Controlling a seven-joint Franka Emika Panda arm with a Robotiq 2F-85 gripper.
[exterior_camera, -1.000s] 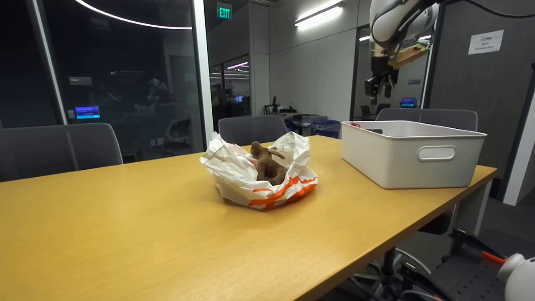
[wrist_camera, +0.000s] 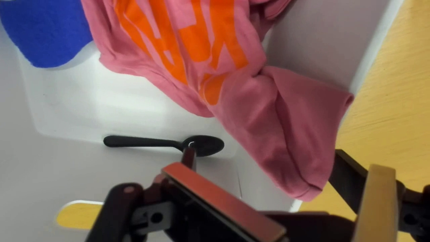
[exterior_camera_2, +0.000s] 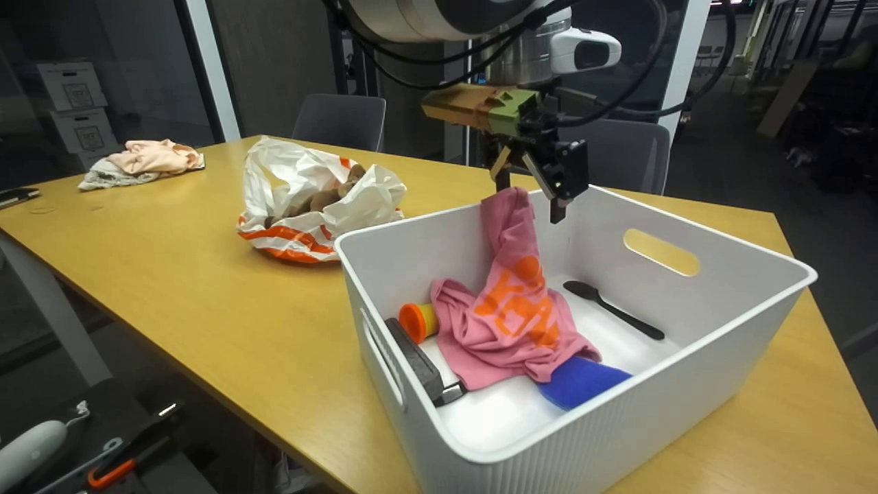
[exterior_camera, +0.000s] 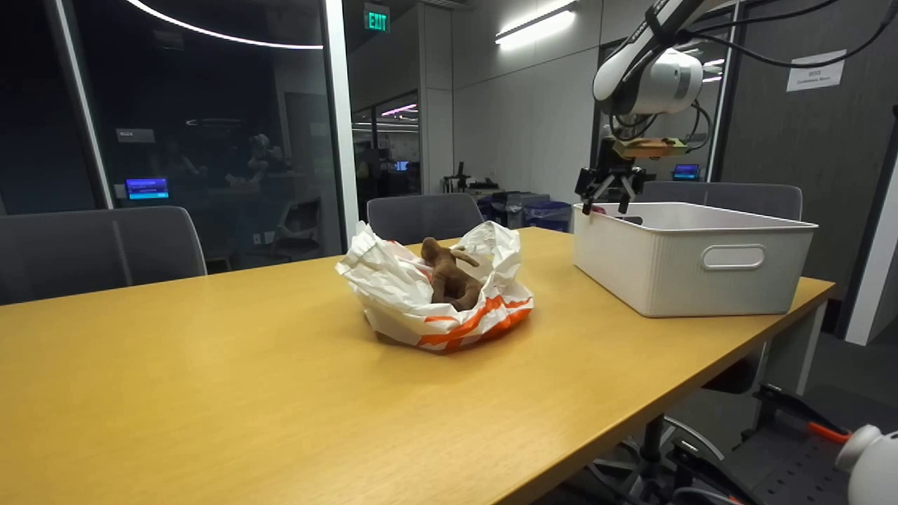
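Observation:
A pink cloth with orange lettering (exterior_camera_2: pixel 523 300) lies bunched in the white bin (exterior_camera_2: pixel 724 333), one end draped up over the wall nearest the plastic bag. My gripper (exterior_camera_2: pixel 531 195) is open at that wall, its fingers on either side of the raised end of the cloth. In the wrist view the pink cloth (wrist_camera: pixel 278 133) reaches between the spread fingers, and neither appears clamped on it. From the first exterior view, the gripper (exterior_camera: pixel 605 205) is at the bin's far left rim, where only a speck of pink shows.
Also in the bin are a black spoon (exterior_camera_2: pixel 613 309), a blue piece (exterior_camera_2: pixel 580 381), an orange-lidded tub (exterior_camera_2: pixel 418 322) and a dark block (exterior_camera_2: pixel 413 358). A crumpled white bag (exterior_camera: pixel 391 294) holding a brown plush toy (exterior_camera: pixel 454 278) stands beside it. Much of the table is clear.
My gripper has come down from well above the bin, moving slightly left, to its far left rim. The bin, bag and plush toy have stayed put.

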